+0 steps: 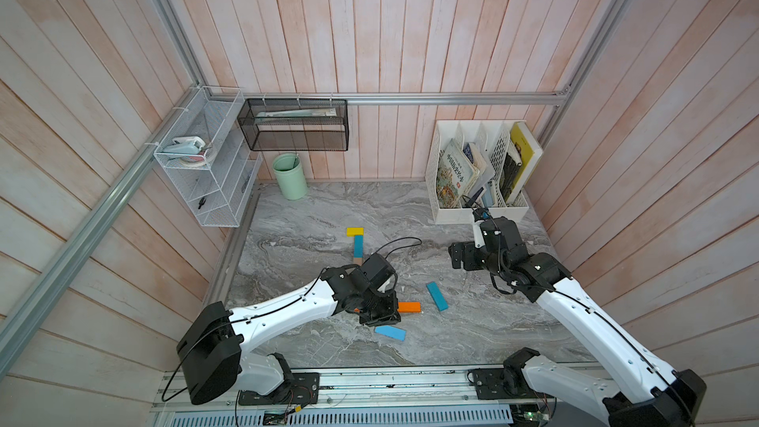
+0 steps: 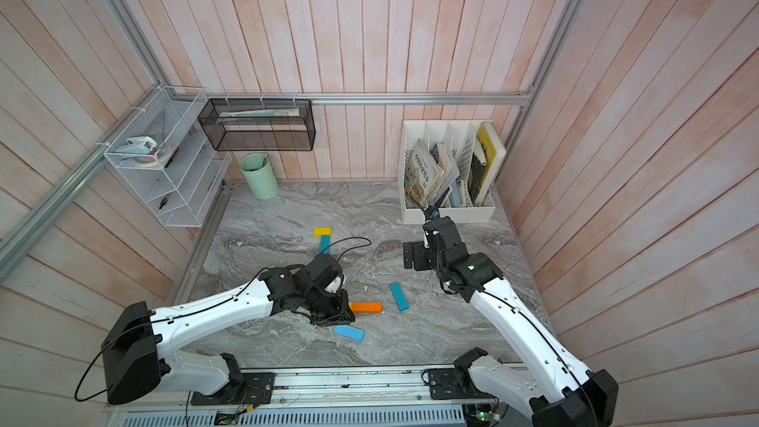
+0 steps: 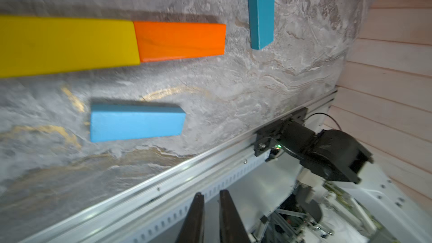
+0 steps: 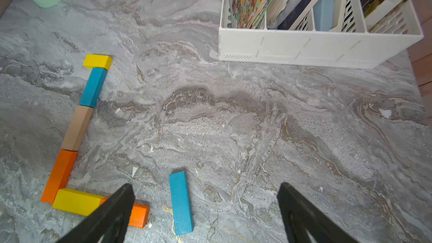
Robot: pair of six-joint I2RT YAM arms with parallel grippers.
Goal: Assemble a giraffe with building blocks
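In the right wrist view a giraffe-like line lies flat: a yellow block (image 4: pixel 98 61) at the top, then a blue block (image 4: pixel 93 87), a tan block (image 4: pixel 77 128) and an orange block (image 4: pixel 59 175). From its foot a yellow block (image 4: pixel 77 201) and a second orange block (image 4: pixel 138 215) run right. A loose teal block (image 4: pixel 181 203) lies beyond that end; a light blue block (image 3: pixel 137 123) lies in front of the row. Above the row, my left gripper is partly open, nothing between its fingers. My right gripper hangs wide open and empty, right of the blocks.
A white file rack (image 4: pixel 315 47) with books stands at the back right, close behind the right arm. At the back left stand a green cup (image 1: pixel 290 177) and a wire shelf (image 1: pixel 201 162). A black cable loops over the table. Right of the teal block the tabletop is clear.
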